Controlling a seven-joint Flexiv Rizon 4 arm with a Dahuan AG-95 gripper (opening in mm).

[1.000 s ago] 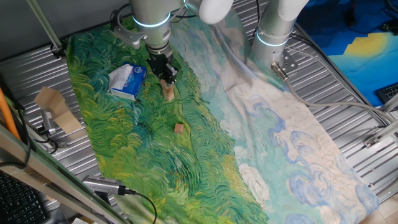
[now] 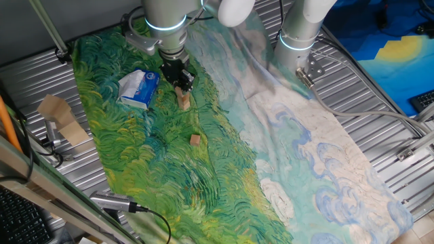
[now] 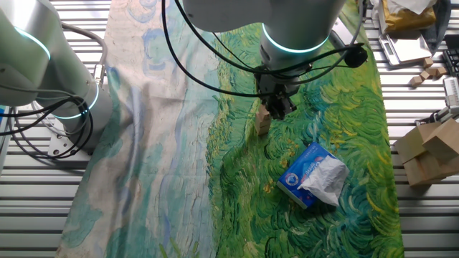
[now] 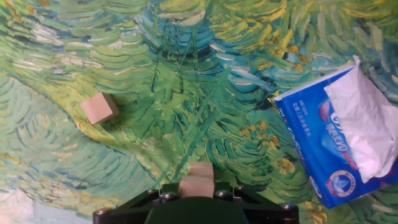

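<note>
My gripper is at the bottom of the wrist view with a light wooden block (image 4: 197,185) between its fingertips, which look flush against both sides. In exterior view 1, wooden blocks (image 2: 184,102) form a small upright stack on the green cloth, directly below the gripper (image 2: 181,85). The stack (image 3: 263,120) also shows in exterior view 2, its top partly hidden by the fingers. Apart from it, a single wooden cube (image 4: 99,108) lies on the cloth, at the left of the wrist view.
A blue tissue pack (image 4: 323,134) with a white tissue sticking out lies near the stack. The painted cloth (image 2: 224,183) is otherwise mostly clear. An open cardboard box (image 2: 62,118) sits off its left edge. My arm's base (image 2: 296,51) stands at the back.
</note>
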